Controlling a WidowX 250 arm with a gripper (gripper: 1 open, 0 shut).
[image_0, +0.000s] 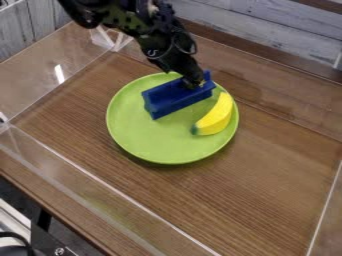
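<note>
A blue block (174, 98) lies on a green plate (154, 142) in the middle of the table. A yellow banana (215, 115) rests on the plate to the right of the block. My black gripper (190, 76) hangs from the top, just over the back right end of the block. It is open; its fingertips are dark and hard to make out, and whether they touch the block cannot be told.
The wooden table (254, 190) is clear around the plate, especially at the front and right. A pale plank wall runs along the back, and the table has edges at the left and lower left.
</note>
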